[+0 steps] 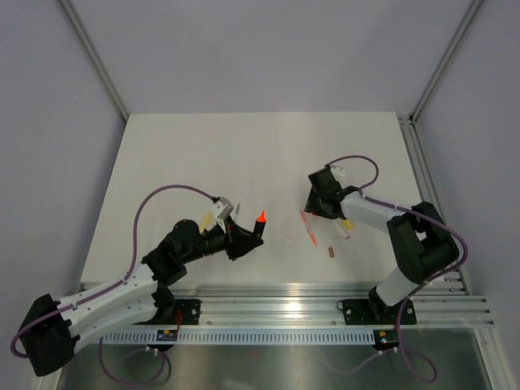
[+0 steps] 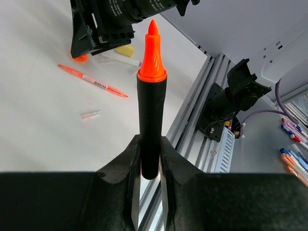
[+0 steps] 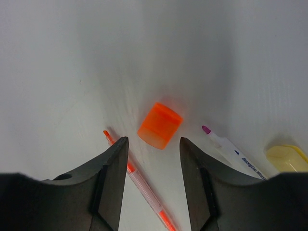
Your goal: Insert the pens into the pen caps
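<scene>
A black marker with a bare orange top stands upright, tip up, with my left gripper shut on its lower part. In the top view that gripper is left of the table's middle, near the front. My right gripper stands open over a short orange cap, which lies on the table between and slightly beyond its fingertips, untouched as far as shows. Beside the cap lies a thin orange pen. A white pen with a purple tip rests on its other side.
Near the white pen is a yellow piece. A small clear piece and a small brown block lie toward the front. The back of the white table is clear.
</scene>
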